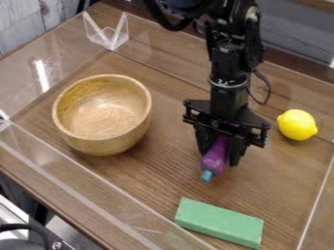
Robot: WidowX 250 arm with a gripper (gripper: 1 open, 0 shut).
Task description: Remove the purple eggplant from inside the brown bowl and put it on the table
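The purple eggplant (216, 158) is between the fingers of my gripper (220, 149), its bluish tip pointing down and toward the camera. My gripper is shut on it, low over the table (156, 190), to the right of the bowl. Whether the eggplant touches the tabletop is hard to tell. The brown bowl (102, 88) stands on the left, and its inside looks empty. The gripper's body and dark arm hide the upper part of the eggplant.
A green block (220, 223) lies near the front edge, and a yellow lemon (298, 124) is at the right. A clear plastic piece (107, 32) stands at the back left. Bare wood lies between the bowl and the gripper.
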